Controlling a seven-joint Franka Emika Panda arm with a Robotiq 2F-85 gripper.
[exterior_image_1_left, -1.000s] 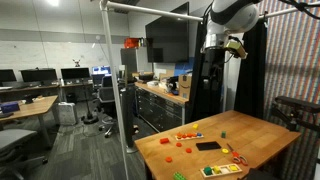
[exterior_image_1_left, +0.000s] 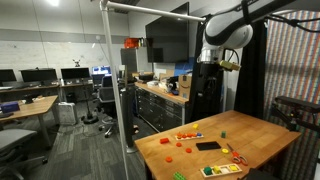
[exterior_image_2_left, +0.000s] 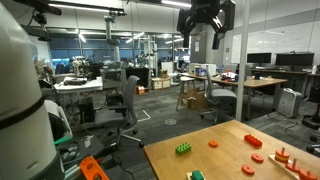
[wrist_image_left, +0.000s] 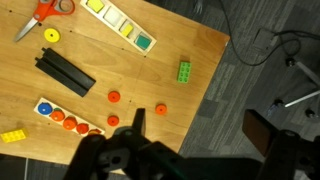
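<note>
High above the wooden table (exterior_image_1_left: 250, 136) hangs my gripper, its two dark fingers wide apart in the wrist view with nothing between them. Below lie several orange-red discs (wrist_image_left: 113, 97) and a green block (wrist_image_left: 184, 72). A white tray with blue and orange pieces (wrist_image_left: 68, 119) rests to the left, and another tray with yellow and green pieces (wrist_image_left: 118, 24) is near the top edge. A black bar-shaped object (wrist_image_left: 65, 72), a yellow disc (wrist_image_left: 52, 35) and a yellow block (wrist_image_left: 14, 135) are also on the tabletop. Nothing touches the gripper.
Red-handled scissors (wrist_image_left: 44, 14) lie at the table's upper left in the wrist view. A red block (exterior_image_2_left: 252, 141) sits near the far edge in exterior view 2. Beyond the table edge is grey carpet (wrist_image_left: 250, 80) with a dark cable.
The objects on the table have not moved.
</note>
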